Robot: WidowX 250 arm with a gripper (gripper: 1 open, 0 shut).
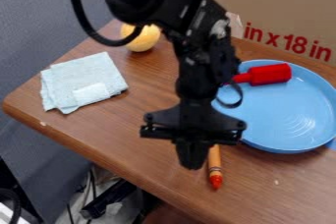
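My black gripper (194,152) hangs low over the wooden table, just left of an orange crayon (217,170), which lies pointing toward the front edge and is partly hidden by the gripper. Whether the fingers are open or shut is unclear. A blue plate (296,121) sits to the right, with a red cylindrical object (270,74) at its back edge, partly hidden by the arm.
A folded pale cloth (81,82) lies at the left, a yellow ball-like object (141,38) at the back. A cardboard box (289,22) stands behind. The table (118,130) is bare at front left, its edge dropping away.
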